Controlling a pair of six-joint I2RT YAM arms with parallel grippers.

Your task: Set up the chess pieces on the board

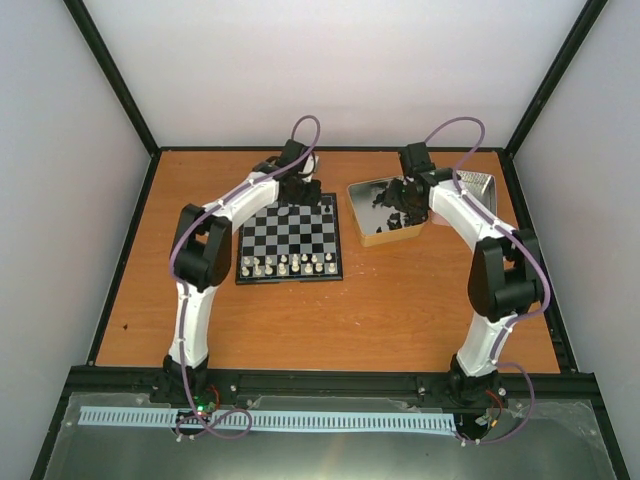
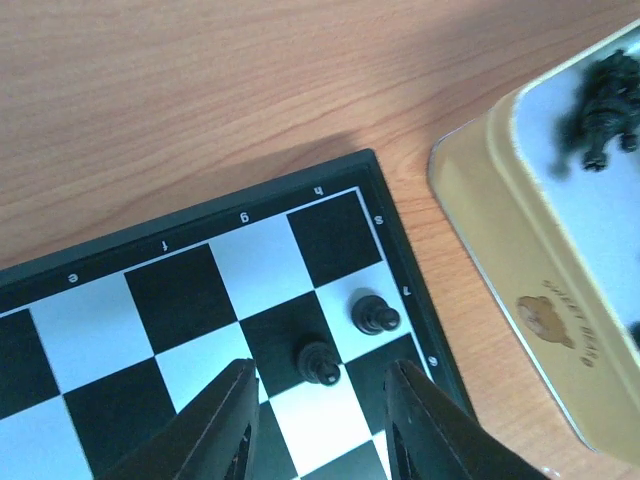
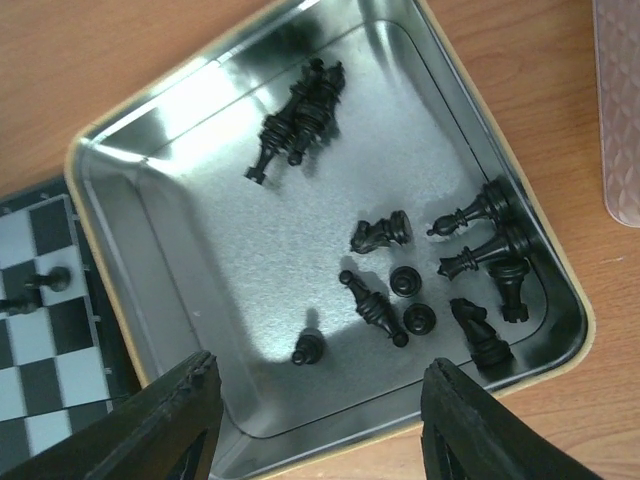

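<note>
The chessboard holds white pieces along its near side. In the left wrist view two black pawns stand near the board's far right corner; my left gripper is above them, part open, nothing seen between its fingers. The metal tray holds black pieces lying and standing: a pair at the back, an upright pawn, several on the right. My right gripper hangs open over it, empty.
A perforated container sits behind the tray at the right; its pink edge shows in the right wrist view. The front of the wooden table is clear.
</note>
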